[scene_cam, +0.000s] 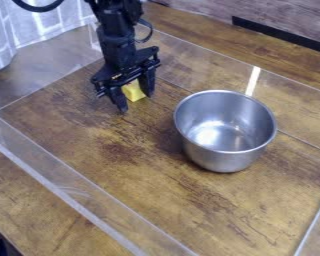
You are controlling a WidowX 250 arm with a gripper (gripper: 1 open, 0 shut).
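Note:
My black gripper (124,93) is at the upper middle, low over the wooden table, with its two fingers around a small yellow object (136,92). The object is partly hidden by the gripper, and I cannot tell whether the fingers press on it. A large steel bowl (224,129) stands to the right of them, apart from both.
The wooden table (136,190) is bare in the front and left. Pale strips run along its left and right edges. A whitish, translucent area fills the top left corner.

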